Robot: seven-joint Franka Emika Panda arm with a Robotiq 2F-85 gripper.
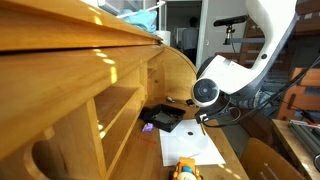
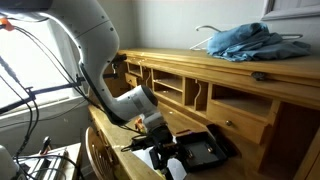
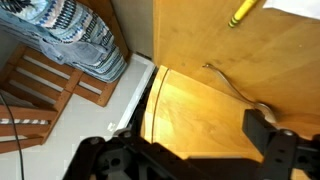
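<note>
My gripper stands open at the bottom of the wrist view, its dark fingers spread apart with bare wooden desk between them. A slim tool, perhaps a spoon (image 3: pixel 235 90), lies on the desk ahead of the right finger. Near the top edge is a yellow marker (image 3: pixel 242 12), beside the white paper (image 3: pixel 294 5). Exterior view 1 shows the arm (image 1: pixel 232 80) over the right side of the desk, past the paper (image 1: pixel 192 142). Its fingertips are too small and dark there to make out.
A black tray (image 1: pixel 163 117) sits by the shelf unit (image 2: pixel 235 105) at the desk's back. An orange toy (image 1: pixel 186 168) stands at the near edge. Blue cloth (image 2: pixel 255 40) rests on top of the shelf. Beyond the desk edge is a chair (image 3: pixel 60 75).
</note>
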